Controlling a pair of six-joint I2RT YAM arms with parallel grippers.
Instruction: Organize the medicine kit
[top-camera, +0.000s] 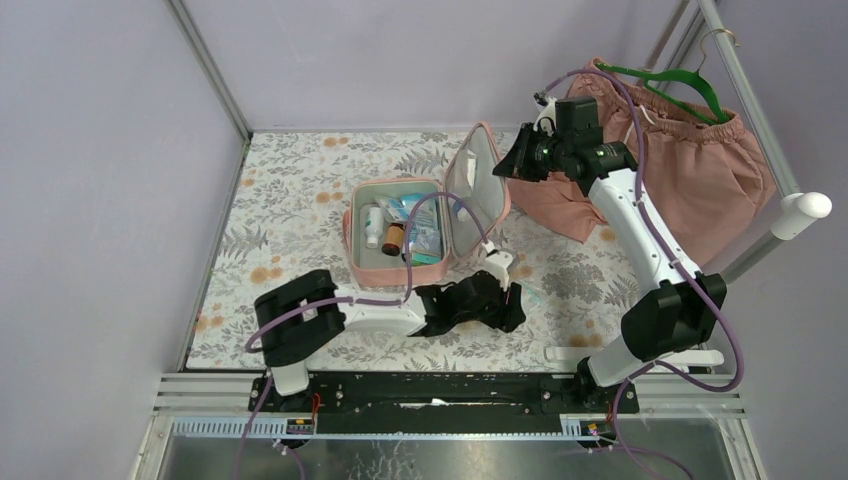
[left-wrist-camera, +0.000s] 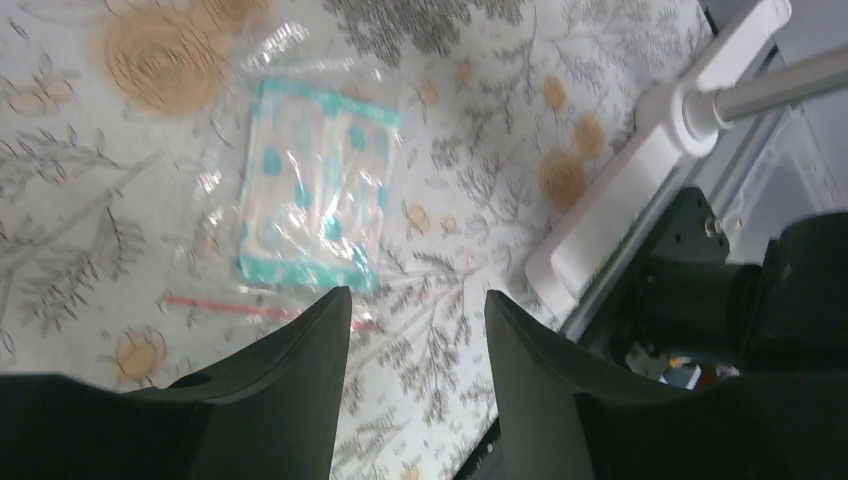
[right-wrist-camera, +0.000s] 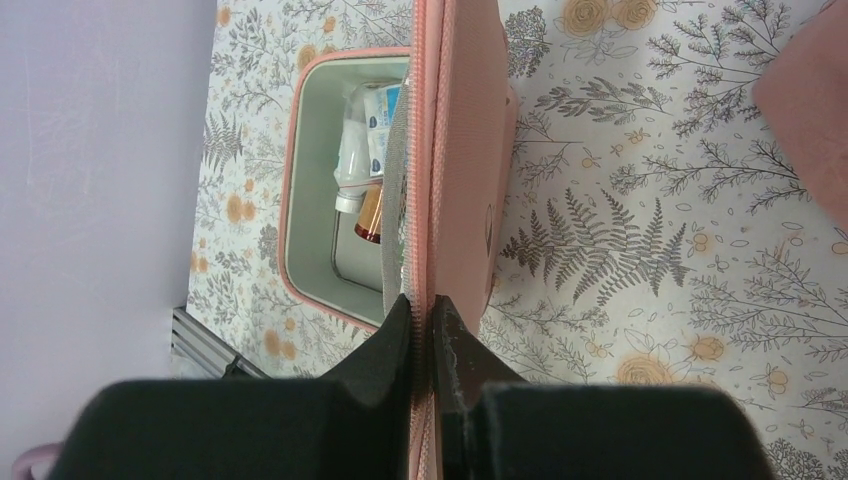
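The pink medicine kit (top-camera: 365, 260) lies open on the patterned mat, holding a white bottle (top-camera: 375, 226), a brown bottle (top-camera: 393, 238) and bagged items (top-camera: 424, 235). My right gripper (top-camera: 505, 166) is shut on the kit's raised lid (right-wrist-camera: 460, 150), at its pink zipped edge. My left gripper (top-camera: 509, 305) is open just below the kit's right side, over a clear packet with teal print (left-wrist-camera: 315, 185), which lies flat on the mat a little beyond the fingertips in the left wrist view.
Pink shorts (top-camera: 700, 180) hang from a green hanger at the right, beside a white stand (top-camera: 785, 230). The mat left of the kit is clear. A white stand base (left-wrist-camera: 600, 220) lies near the front right.
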